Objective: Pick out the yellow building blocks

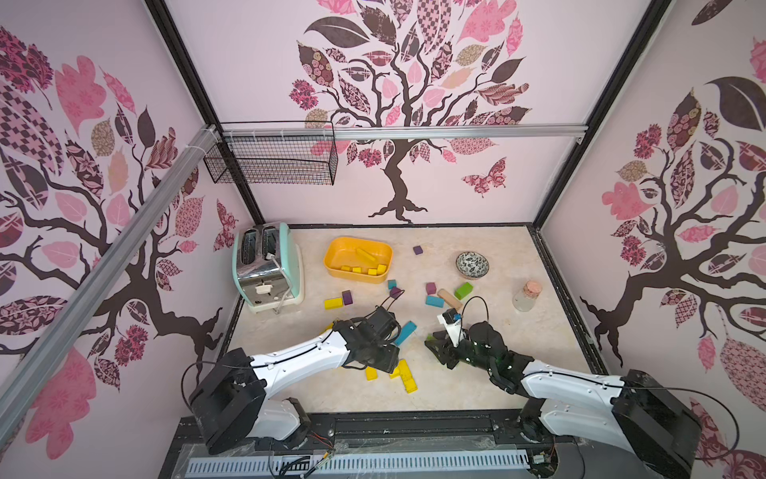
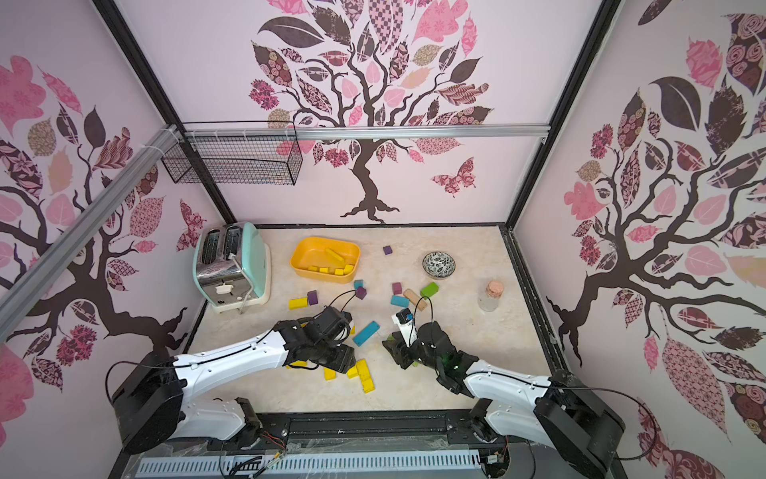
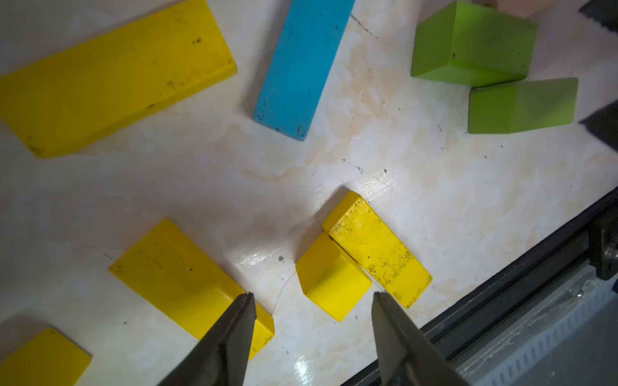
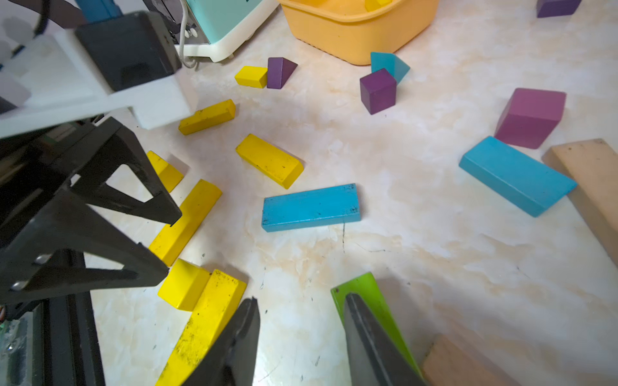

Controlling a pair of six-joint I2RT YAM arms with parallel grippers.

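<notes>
In the left wrist view, my left gripper is open above a yellow cube (image 3: 331, 280), with nothing held. A yellow block (image 3: 379, 251) lies against the cube's side. Farther left are a longer yellow block (image 3: 193, 280), another (image 3: 116, 74) and a partly cut-off one (image 3: 45, 360). My right gripper hangs open and empty; a green block (image 4: 370, 299) lies beneath its right finger. An orange-yellow bin (image 1: 331, 257) at the back holds several yellow blocks (image 1: 366, 255). One more yellow block (image 1: 333, 303) lies in front of it.
Blue (image 1: 405, 332), purple (image 1: 431, 287), green and wooden blocks are scattered between and behind the arms. A toaster (image 1: 267, 267) stands back left. A patterned bowl (image 1: 472, 264) and corked jar (image 1: 526, 296) occupy the right, with bare table around them.
</notes>
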